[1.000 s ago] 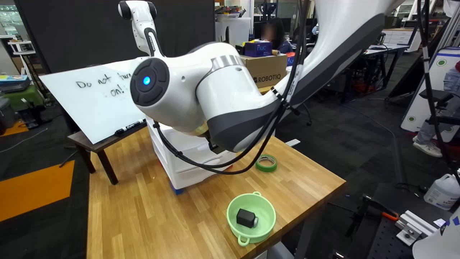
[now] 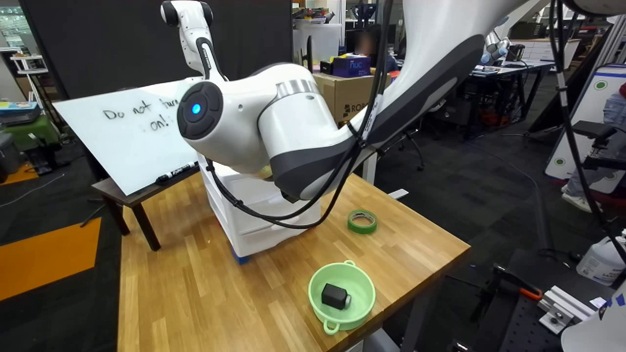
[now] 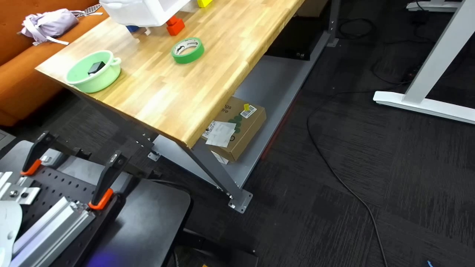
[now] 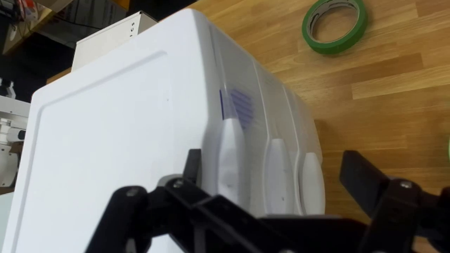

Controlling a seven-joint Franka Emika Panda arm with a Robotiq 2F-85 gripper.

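Note:
Below my gripper in the wrist view is a white drawer unit (image 4: 114, 139) with several front handles. The fingers stand wide open: the left finger (image 4: 193, 166) appears over the unit's top near its front edge, the right finger (image 4: 362, 181) out over the wooden table. Between them, farther down, show the top drawer's handle (image 4: 231, 160) and the lower ones; nothing is gripped. A purple patterned thing (image 4: 242, 107) shows through the translucent top drawer. In exterior view 1 the arm hides the gripper and most of the unit's top.
A green tape roll (image 2: 362, 222) lies on the table before the drawers. Nearer the corner stands a light green bowl (image 2: 368, 293) holding a black block (image 2: 334, 296). Red blocks (image 3: 175, 26) sit by the unit. A whiteboard (image 2: 129, 135) leans behind; cables loop below the arm.
The arm has shifted somewhat left in exterior view 1, its cables moving along. The bowl, tape roll and drawer unit stay where they were.

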